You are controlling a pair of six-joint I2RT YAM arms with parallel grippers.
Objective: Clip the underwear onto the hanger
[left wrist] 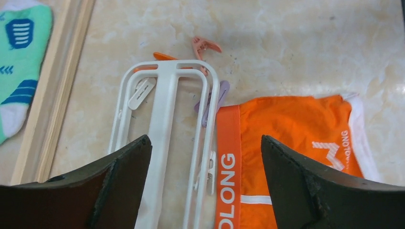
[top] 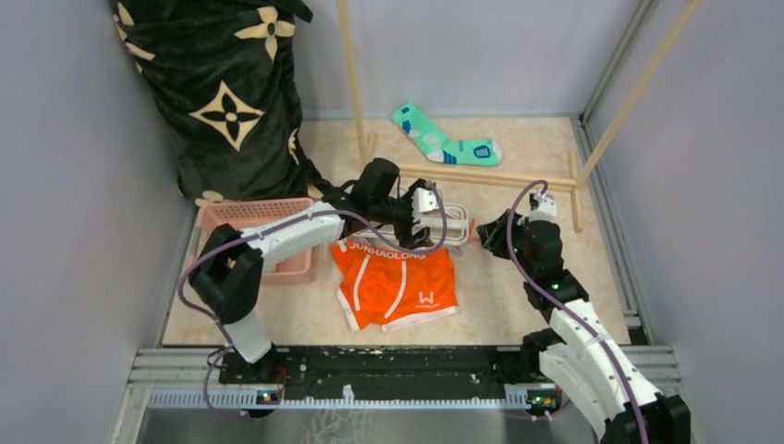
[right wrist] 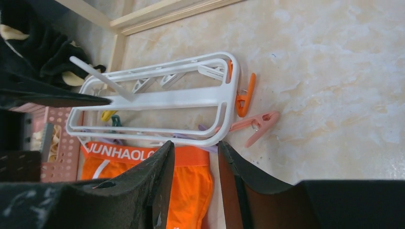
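Note:
The orange underwear (top: 393,282) lies flat, its lettered waistband along the near side of the white hanger (left wrist: 165,107). Coloured clips sit round the hanger; a purple one (left wrist: 217,101) is at the waistband's end, but whether it bites the cloth I cannot tell. Past the hanger's right end are an orange clip (right wrist: 245,98) and a pink clip (right wrist: 262,125). Over the hanger's middle, my left gripper (top: 421,233) has its fingers well apart, nothing between them. Just right of the hanger, my right gripper is partly open and empty.
A wooden rack's bar (top: 476,175) runs behind the hanger, with a green sock (top: 444,143) beyond it. A pink basket (top: 294,266) stands at the left, before a dark patterned cloth (top: 226,83). The table at the right front is clear.

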